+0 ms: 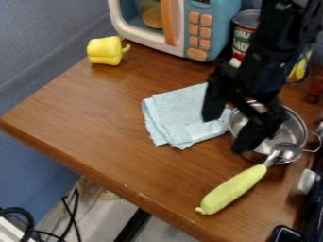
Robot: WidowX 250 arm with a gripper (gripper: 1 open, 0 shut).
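My black gripper [231, 121] hangs low over the metal pot [284, 134], covering much of its left side; whether its fingers are open or shut is hard to tell. A ladle-like metal utensil with a yellow handle [232, 189] lies from the pot's front down onto the table. A folded light blue cloth [173, 117] lies left of the pot, partly behind my gripper.
A toy microwave [177, 24] stands at the back, with cans [245, 23] right of it. A yellow pepper [106, 51] sits at the back left. The wooden table [94, 123] is clear on the left, ending at a front-left edge.
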